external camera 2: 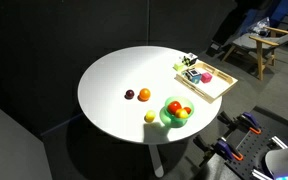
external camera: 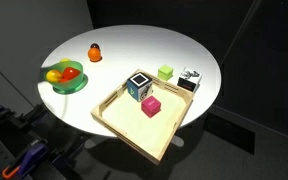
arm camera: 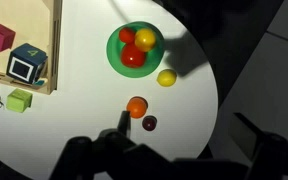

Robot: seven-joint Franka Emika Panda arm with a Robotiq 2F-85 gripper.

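Note:
In the wrist view my gripper stands open above the round white table (arm camera: 74, 130), its black fingers (arm camera: 123, 124) far apart with nothing between them. Below them in that view lie an orange fruit (arm camera: 137, 107) and a small dark round fruit (arm camera: 149, 123). A yellow fruit (arm camera: 166, 78) rests on the table beside the green bowl (arm camera: 115, 57), which contains red and yellow-orange round pieces. The wooden tray (external camera: 111, 116) holds a dark blue cube with a white-framed face (external camera: 139, 86) and a pink cube (external camera: 151, 106).
Beside the tray, on the table, are a light green cube (external camera: 165, 72) and a black-and-white patterned cube (external camera: 190, 79). One tray corner juts past the table edge in exterior view 1. Much of the table's far side (external camera 2: 114, 90) is bare.

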